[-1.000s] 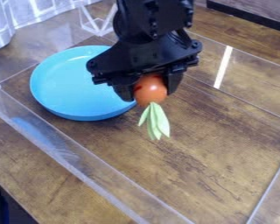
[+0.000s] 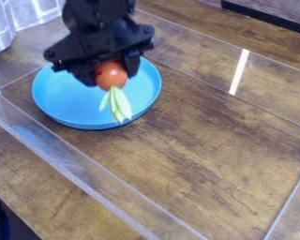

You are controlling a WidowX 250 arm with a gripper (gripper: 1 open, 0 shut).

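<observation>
A round orange-red vegetable with pale green leaves, like a toy carrot or radish (image 2: 112, 74), is held by my black gripper (image 2: 109, 66), which is shut on it at the top middle-left. The vegetable is over the blue round plate (image 2: 65, 101), its leaves hanging down across the plate's inside. Whether it touches the plate I cannot tell. The gripper body hides the back part of the plate.
A wooden floor surface (image 2: 216, 159) lies clear to the right. Clear plastic edging (image 2: 65, 169) runs along the left, and a white cloth (image 2: 0, 23) is at the top left corner.
The gripper has moved left and up in the view with the orange vegetable, from beside the plate to over it.
</observation>
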